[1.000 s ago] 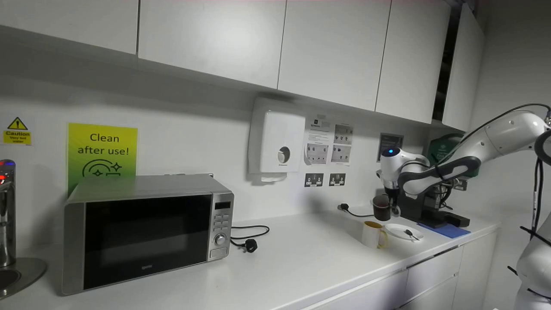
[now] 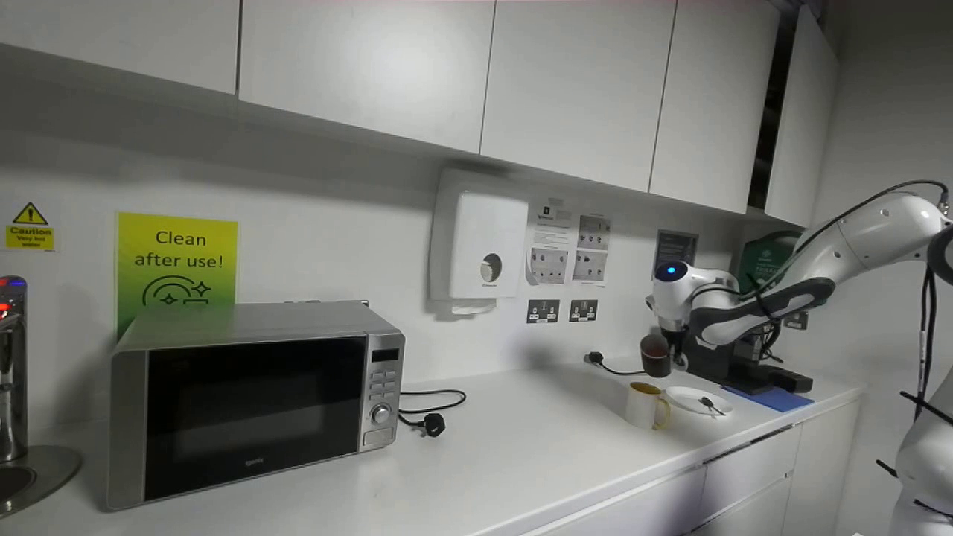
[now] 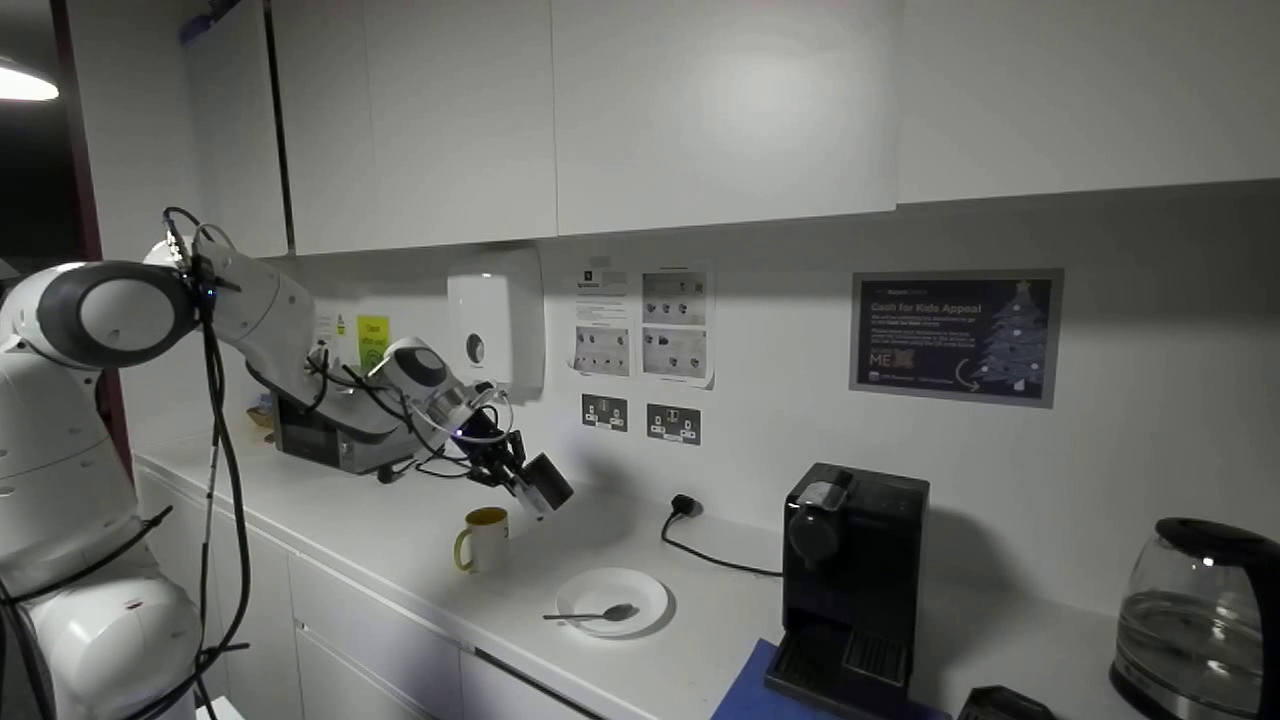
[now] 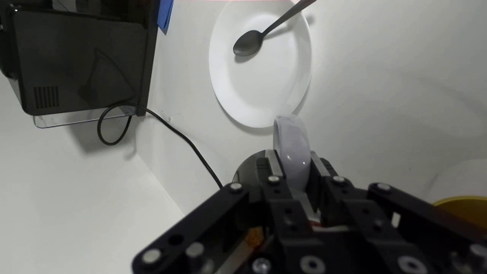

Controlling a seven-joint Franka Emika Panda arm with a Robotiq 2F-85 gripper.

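My gripper is shut on the pale handle [image 4: 292,145] of a dark mug [image 2: 656,356]. In exterior view 2 the held mug [image 3: 549,482] hangs above the counter, clearly tilted; the wrist view hides most of it behind the fingers. Below it stands a white mug with a yellow inside and handle [image 2: 641,408], upright on the counter and apart from the held mug. A white plate [image 3: 579,590] lies nearby, with a dark spoon [image 4: 249,43] resting across it.
A black coffee machine [image 3: 854,564] sits on a blue mat [image 3: 746,686] beyond the plate, its cable running along the wall. A glass kettle [image 3: 1194,618] is at the far right. Between the microwave [image 2: 255,406] and the white mug, the counter [image 2: 509,438] is largely bare.
The hand has tipped and shifted slightly left in exterior view 1. The dark mug moved with it, from nearly upright to more tilted. The white mug, plate and spoon stayed put.
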